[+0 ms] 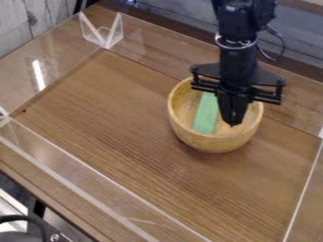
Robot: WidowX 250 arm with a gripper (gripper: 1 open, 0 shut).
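A wooden bowl (195,140) sits on the table at centre right, with a light green oblong object (207,112) lying in its left part. My black gripper (232,102) is over the bowl's right half, pointing down, its body hiding much of the bowl's back and interior. Whether anything is between its fingertips, and how they stand, is hard to tell in this view.
A clear plastic rack-like item (104,30) stands at the back left. The wooden table (108,142) is bare to the left and front. A black cable shows at the bottom left corner.
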